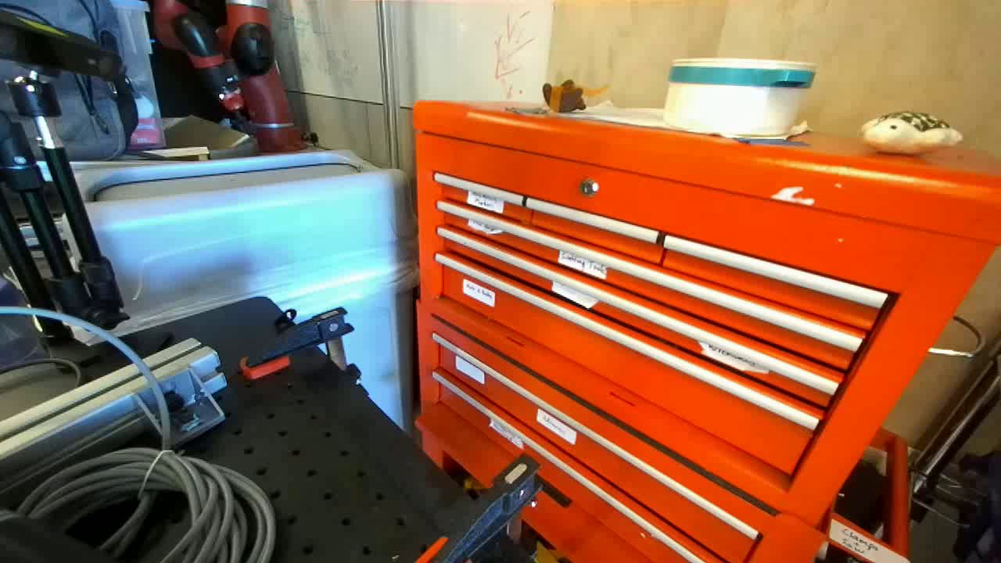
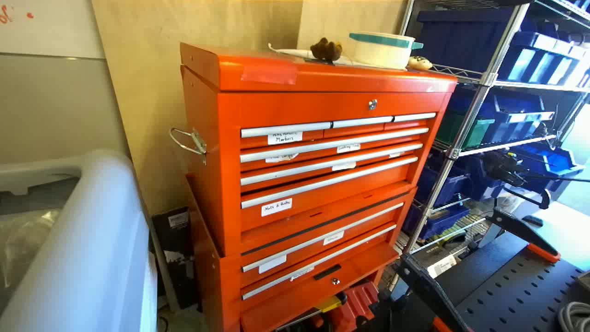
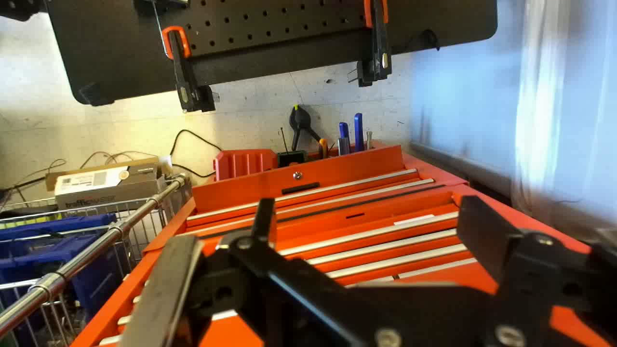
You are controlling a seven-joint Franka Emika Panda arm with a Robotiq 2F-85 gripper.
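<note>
The orange tool chest (image 1: 610, 234) fills much of both exterior views, and its drawers with silver handles (image 2: 332, 155) look closed. White handwritten labels (image 2: 276, 207) mark several drawers. Only the wrist view, which sees the scene upside down, shows my gripper. Its black fingers (image 3: 487, 237) stand wide apart with nothing between them. Beyond them lie the chest front and its handles (image 3: 376, 234); the distance to the chest is hard to judge.
On the chest top sit a round white tub with a teal rim (image 1: 741, 98), a brown toy (image 2: 326, 50) and a turtle-like plush (image 1: 910, 132). A black perforated table (image 1: 319, 450) carries clamps (image 1: 502, 497) and coiled cable (image 1: 188, 507). Wire shelving (image 2: 470, 127) with blue bins stands beside the chest.
</note>
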